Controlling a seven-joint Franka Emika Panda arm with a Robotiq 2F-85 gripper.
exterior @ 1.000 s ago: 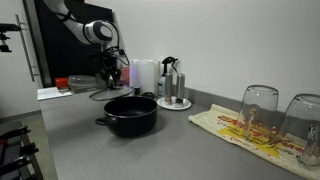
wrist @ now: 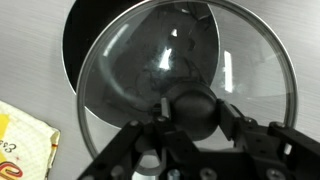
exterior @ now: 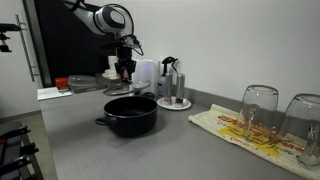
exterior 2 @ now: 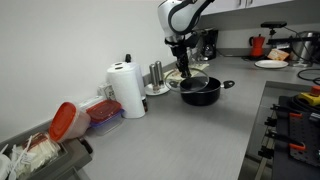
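A round glass lid (wrist: 135, 65) with a silver metal rim and a black knob (wrist: 192, 112) fills much of the wrist view. My gripper is shut on that knob. In exterior view 1 the lid (exterior: 124, 89) hangs tilted behind and above a black pot (exterior: 131, 116) on the grey counter. The wrist view shows the pot (wrist: 80, 38) through the glass and past its upper left edge, so the lid overlaps only part of the opening. From exterior view 2, the gripper (exterior 2: 185, 71) is over the near-left side of the pot (exterior 2: 203, 94).
Upturned glasses (exterior: 259, 107) stand on a patterned cloth (exterior: 240, 130) at the right. A plate with bottles (exterior: 174, 103) and a paper towel roll (exterior 2: 126, 90) are behind the pot. Open counter (exterior: 170, 150) lies in front.
The arm has moved right in exterior view 1, carrying the lid from left of the pot to partly above it. The pot has stayed where it was.
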